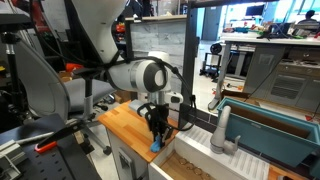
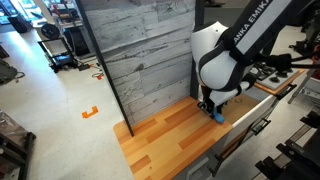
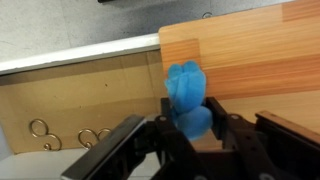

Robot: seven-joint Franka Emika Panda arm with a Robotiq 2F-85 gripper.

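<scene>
A blue, soft-looking thing (image 3: 187, 85) is by the edge of the wooden surface, at the tips of my gripper. In the wrist view the dark fingers come up on both sides of its lower part; whether they press on it cannot be made out. From the first exterior view, the blue thing (image 1: 156, 145) shows just under the gripper (image 1: 158, 135), close to the open drawer. The second exterior view has the blue thing (image 2: 218, 117) below the white arm, at the near edge of the wood.
An open drawer (image 1: 190, 172) with a light bottom adjoins the wooden top (image 1: 125, 122). An upright grey tap rests on the white ledge to the right. A teal bin (image 1: 265, 125) stands farther back. Much of the wood is bare.
</scene>
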